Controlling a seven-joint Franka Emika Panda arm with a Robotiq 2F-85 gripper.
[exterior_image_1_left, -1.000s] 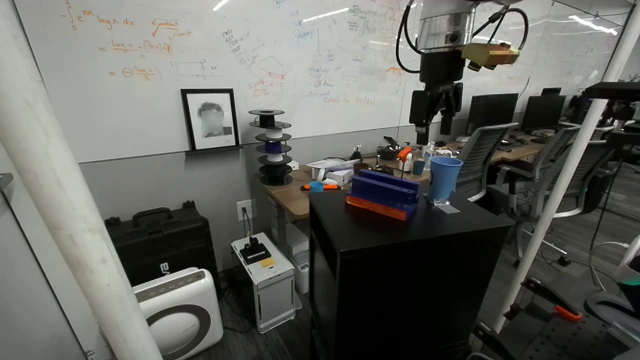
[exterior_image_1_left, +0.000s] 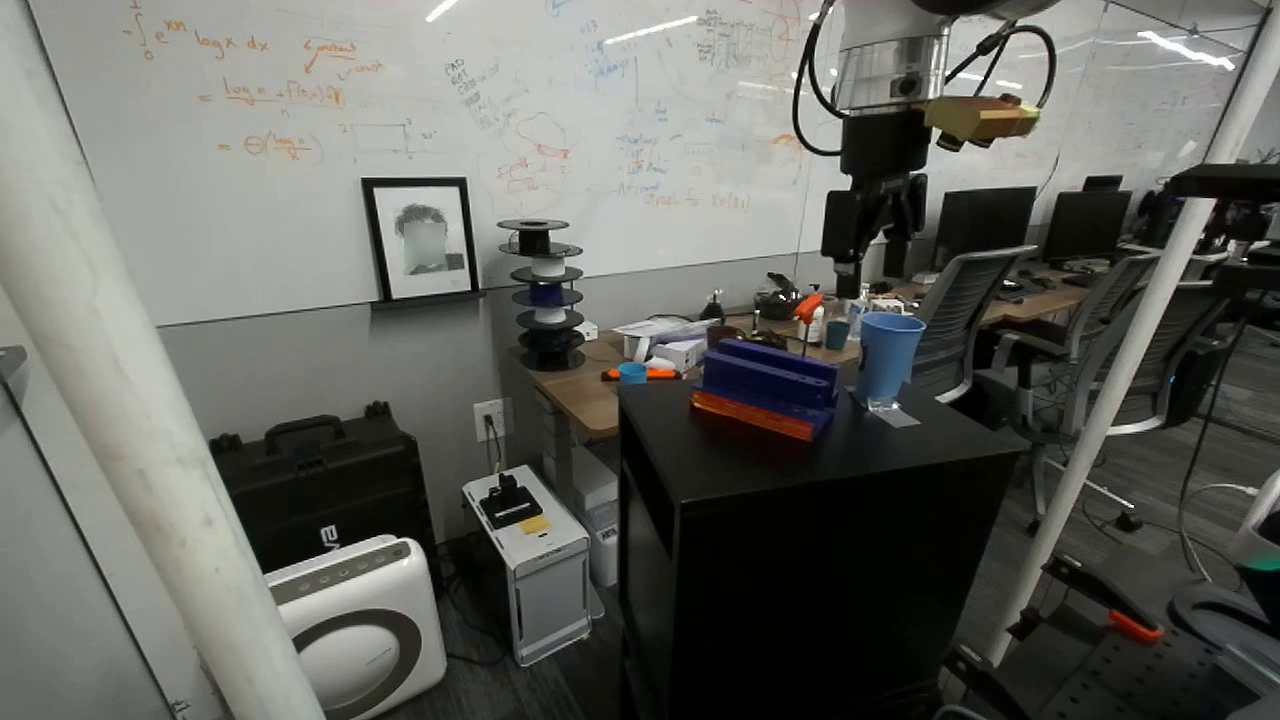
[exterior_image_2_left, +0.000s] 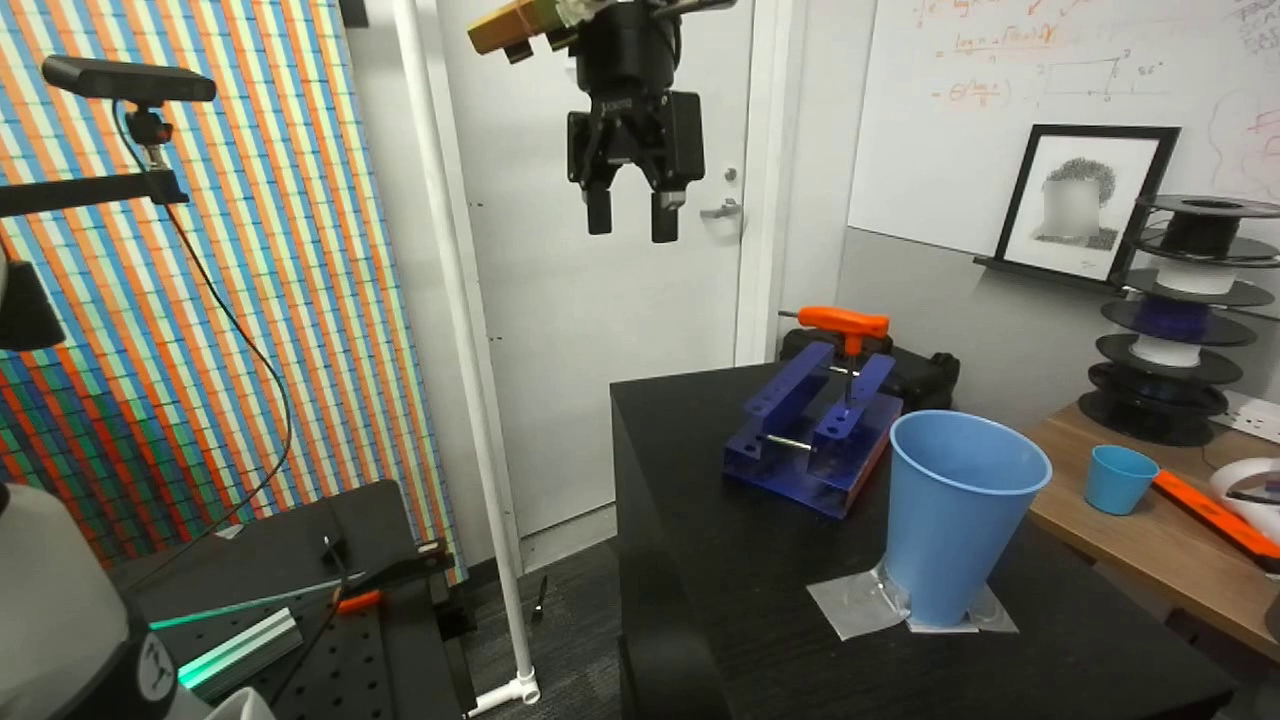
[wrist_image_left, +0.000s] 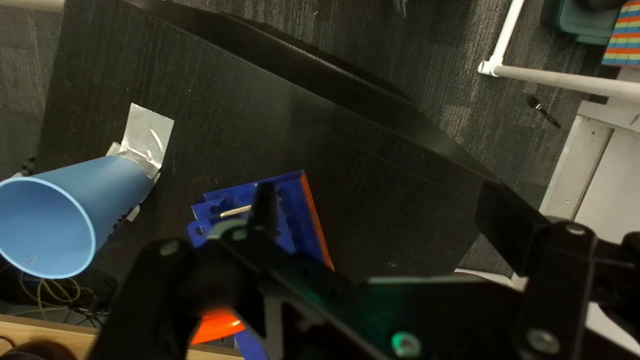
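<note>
My gripper (exterior_image_1_left: 872, 276) hangs in the air above the black cabinet, its two fingers apart and nothing between them, as exterior view 2 also shows of the gripper (exterior_image_2_left: 631, 221). Below it on the cabinet top sits a dark blue holder (exterior_image_2_left: 789, 390) with an orange base edge. A tool with an orange T-handle (exterior_image_2_left: 843, 320) stands upright in that holder. Beside the holder is a tall blue cup (exterior_image_2_left: 960, 528), upright and taped down at its foot. In the wrist view, my near finger covers part of the holder (wrist_image_left: 303, 207), and the orange handle (wrist_image_left: 217, 326) is largely hidden.
The black cabinet top (exterior_image_1_left: 744, 468) is bare around the holder and cup. A wooden desk (exterior_image_1_left: 590, 400) adjoins it, carrying a small blue cup (exterior_image_2_left: 1120, 480) and stacked spools (exterior_image_1_left: 549, 294). A white pole (exterior_image_2_left: 462, 300) stands off to one side.
My gripper has come down slightly in exterior view 1, its fingers still apart. The holder, tool and cup have not moved.
</note>
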